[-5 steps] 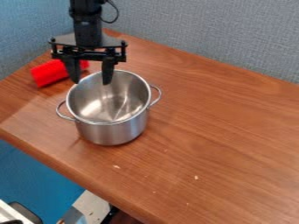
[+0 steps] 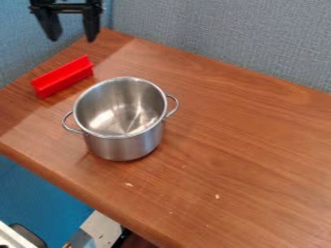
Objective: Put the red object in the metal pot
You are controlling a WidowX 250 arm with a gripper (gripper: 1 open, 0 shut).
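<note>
The red block lies flat on the wooden table at the far left, outside the pot and behind it. The metal pot stands upright beside it with its inside empty. At the top left edge of the view my gripper hangs above and behind the block, its two dark fingers spread wide apart. Nothing is between them. The upper part of the gripper is cut off by the frame.
The pot's wire handles stick out on both sides. Bare wooden table stretches to the right. Grey-blue partition walls border the back and left. White and dark equipment sits below the front left edge.
My gripper has moved from over the pot's far rim up and left toward the back corner, fingers still spread. The block has shifted slightly to the left, and the pot has stayed in place.
</note>
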